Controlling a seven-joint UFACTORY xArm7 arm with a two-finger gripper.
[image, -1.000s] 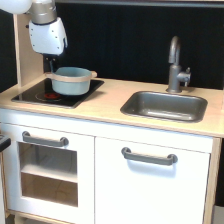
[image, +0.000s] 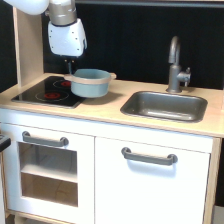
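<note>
A blue-green pot (image: 91, 85) with tan handles stands over the right edge of the black cooktop (image: 36, 92), partly above the wooden counter. Whether its base touches the surface is unclear. My gripper (image: 70, 70) points down at the left end of the pot, by its left handle. The fingers are small and dark against the black backdrop, so their spacing and any hold on the handle do not show clearly.
To the right is a metal sink (image: 165, 105) with a grey faucet (image: 177, 66) behind it. Bare wooden counter (image: 116, 93) lies between pot and sink. Below are a glass-fronted oven door (image: 48, 162) and a white cabinet door (image: 150, 190).
The pot has moved to the right, from over the cooktop to its right edge. My arm and gripper have shifted right along with it, staying at its left end.
</note>
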